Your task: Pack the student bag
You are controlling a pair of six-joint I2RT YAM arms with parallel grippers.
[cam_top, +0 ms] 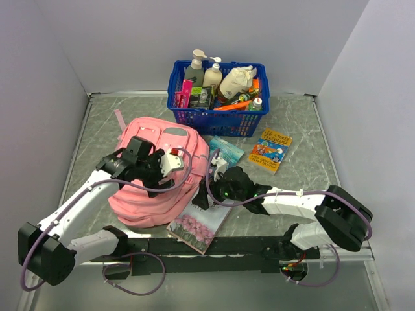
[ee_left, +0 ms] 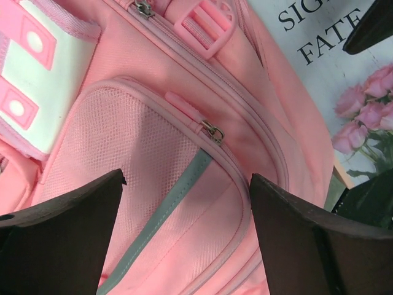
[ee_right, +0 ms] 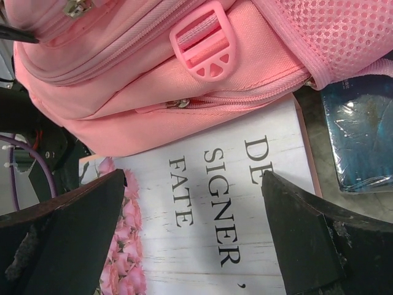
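A pink backpack (cam_top: 139, 207) lies on the left of the table, front pocket (ee_left: 135, 147) upward. My left gripper (cam_top: 159, 184) is open over it, fingertips near the pocket's zipper. A white book with pink flowers, "Designer Fate" (ee_right: 215, 203), lies at the bag's right edge, partly under it. My right gripper (cam_top: 211, 194) is open low over that book. A teal book (cam_top: 227, 148) and an orange Treehouse book (cam_top: 271, 149) lie behind and to the right.
A blue basket (cam_top: 214, 122) full of bottles, packets and other items stands at the back. The table's right side (cam_top: 305, 175) is mostly bare.
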